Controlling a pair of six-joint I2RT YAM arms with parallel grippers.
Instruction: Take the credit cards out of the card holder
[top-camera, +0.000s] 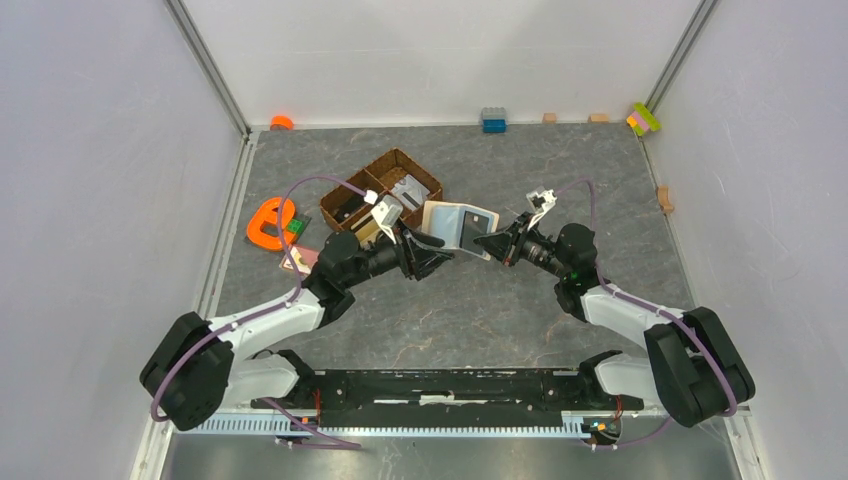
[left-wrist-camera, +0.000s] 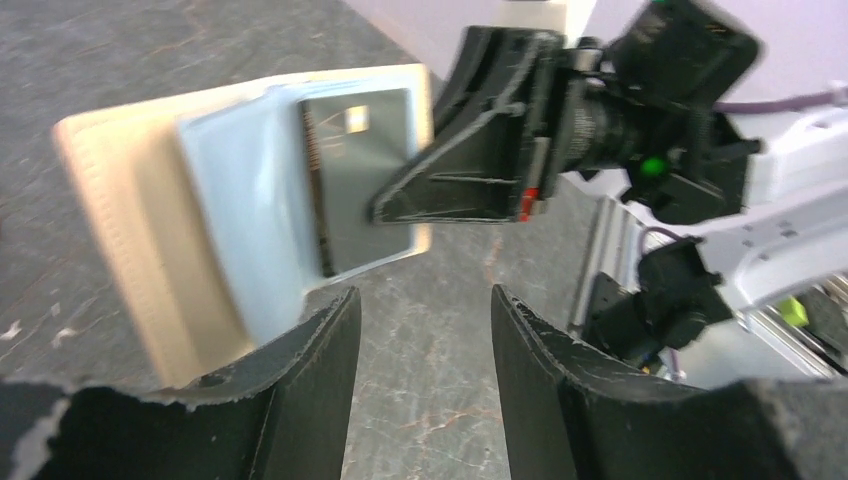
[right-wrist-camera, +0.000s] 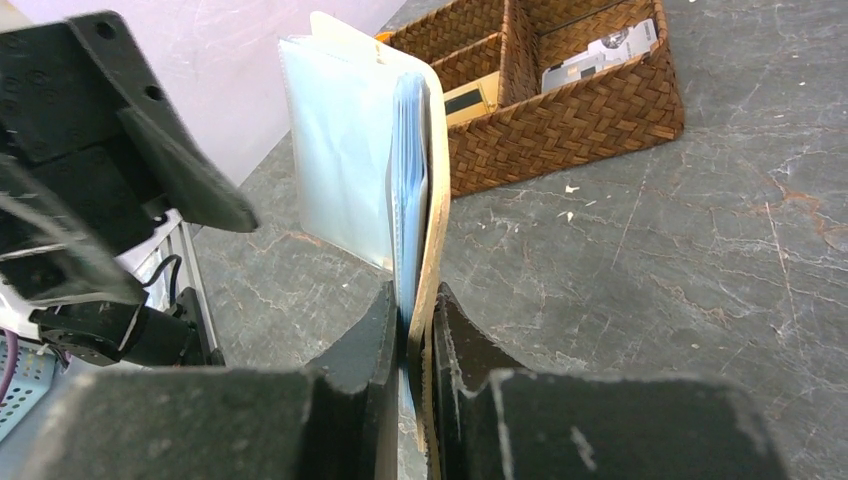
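The card holder (top-camera: 445, 222) is spread open in mid-air, with a tan cover and clear bluish sleeves. My right gripper is shut on its edge, the cover and sleeve stack pinched between the fingers. A dark card (left-wrist-camera: 364, 170) shows in a sleeve beside that grip in the left wrist view; the facing sleeve (left-wrist-camera: 247, 200) looks empty of any card. My left gripper stands open, apart from the holder, with nothing between its fingertips. From above, it is at the holder's lower left.
Behind the holder, a woven basket (right-wrist-camera: 570, 135) has compartments with several cards (right-wrist-camera: 603, 55) in one. An orange toy (top-camera: 265, 224) and a pinkish card (top-camera: 300, 259) lie at the left. The table's front middle is clear.
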